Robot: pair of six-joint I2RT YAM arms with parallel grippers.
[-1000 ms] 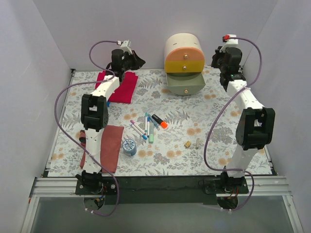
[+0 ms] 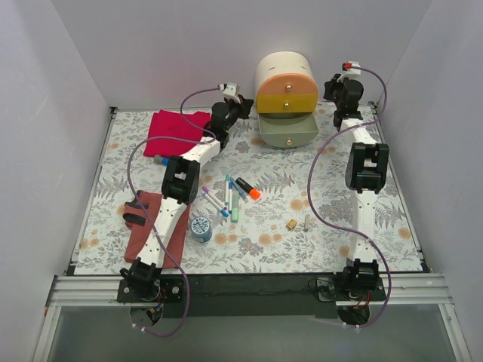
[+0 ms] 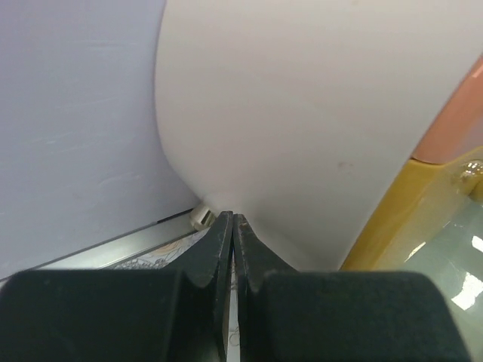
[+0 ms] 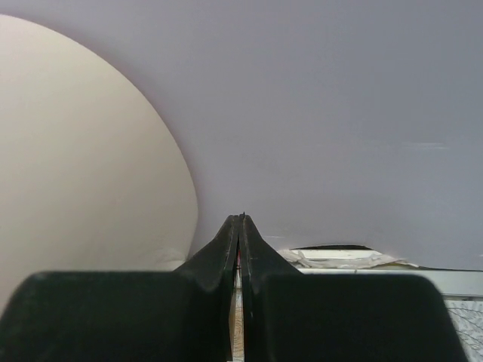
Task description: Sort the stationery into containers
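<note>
At the back of the table stands a white drawer box with an orange upper front, a yellow drawer and a green lower drawer pulled out. To its left, close to the side, is my left gripper, shut with nothing visible between its fingers. My right gripper is on the other side, also shut and apparently empty. Mid-table lie several markers, a black-and-orange highlighter and a light green pen. The green drawer looks empty from above.
A blue-topped round container stands front left. Two cloths, a crimson one and a brown-red one, lie on the left. A small yellow block and a small pin-like item sit front right. Walls close off the back and sides.
My left gripper has travelled right, up to the box's left side. The right arm has come lower and slightly inward at the box's right. Box, drawers and stationery have stayed put.
</note>
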